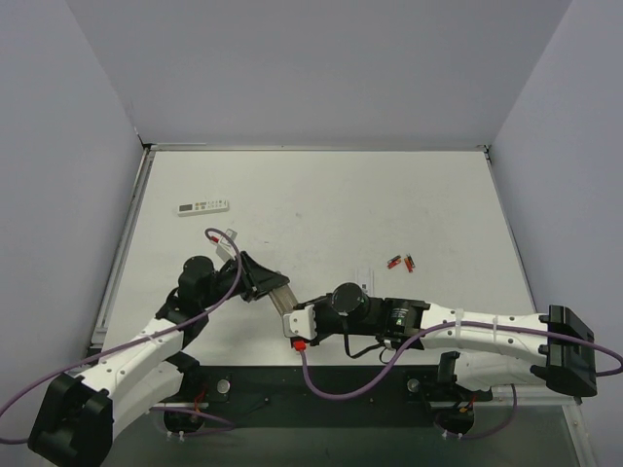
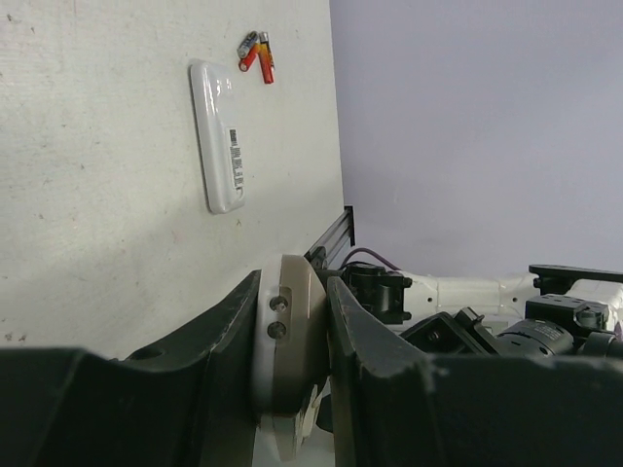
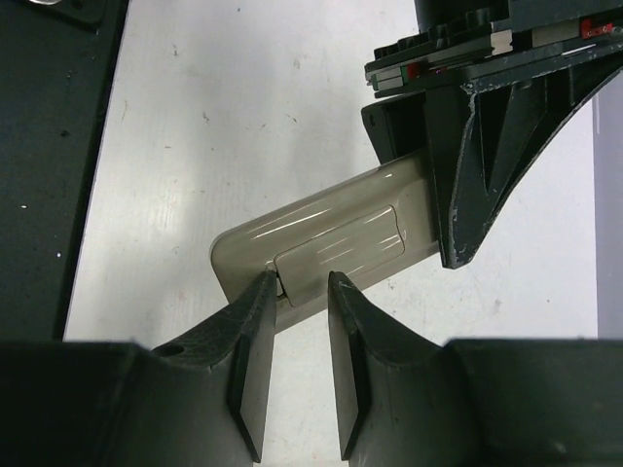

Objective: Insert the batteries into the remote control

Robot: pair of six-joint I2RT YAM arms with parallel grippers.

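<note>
A grey remote (image 3: 341,243), back side up with its rectangular battery cover visible, is held above the front of the table by my left gripper, shut on one end of it. My right gripper is at the other end, its tips apart at the edge of the cover, one of them against it. Batteries (image 1: 402,263) lie loose in a small group on the right part of the table.
A white remote (image 1: 202,207) lies at the left back. A white slim object (image 2: 217,136) lies near the batteries in the left wrist view. The middle and right of the table's back are clear.
</note>
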